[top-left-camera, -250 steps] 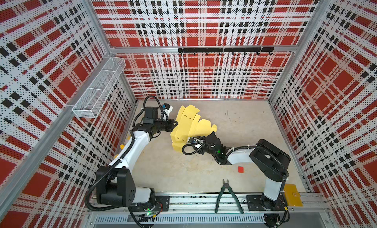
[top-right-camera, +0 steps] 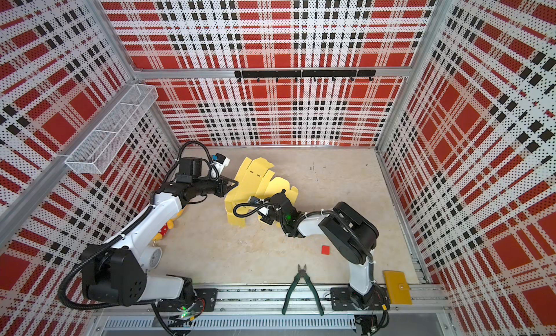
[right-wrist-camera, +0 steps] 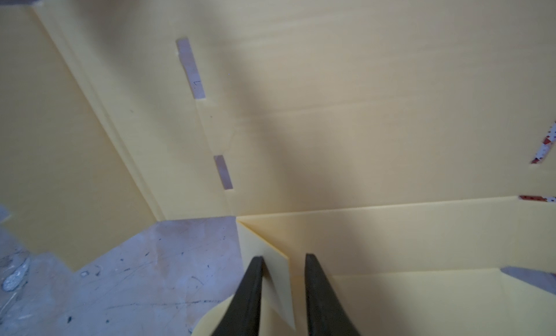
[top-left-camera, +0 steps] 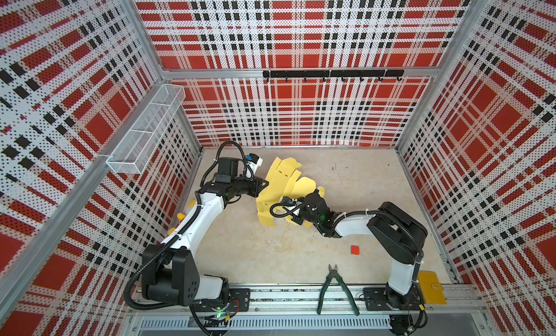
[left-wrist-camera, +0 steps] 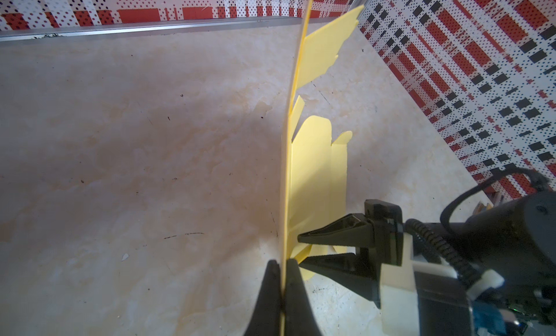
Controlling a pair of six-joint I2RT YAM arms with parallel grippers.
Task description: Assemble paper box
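Observation:
A partly folded yellow paper box (top-left-camera: 275, 182) stands with its wide slotted panel raised on its left side. My left gripper is shut on the thin edge of that panel, which runs upright through the left wrist view. On the box's inner side is my right gripper. Its fingers (right-wrist-camera: 317, 286) stand some way apart, and a small folded flap (right-wrist-camera: 263, 249) reaches between them. Whether they press on it I cannot tell. More rounded flaps (left-wrist-camera: 312, 156) spread beyond the right gripper; the right arm hides part of the box from above.
Green-handled pliers (top-left-camera: 336, 289) lie at the front edge, with a small red square (top-left-camera: 355, 250) behind them. A yellow case (top-left-camera: 431, 287) rests at the front right. Orange-yellow objects (top-left-camera: 188, 205) sit behind the left arm. The table's back right is clear.
The left gripper has moved a little to the right, along with the raised panel. The box has shifted right and its slotted panel stands tilted. The right gripper has moved slightly right.

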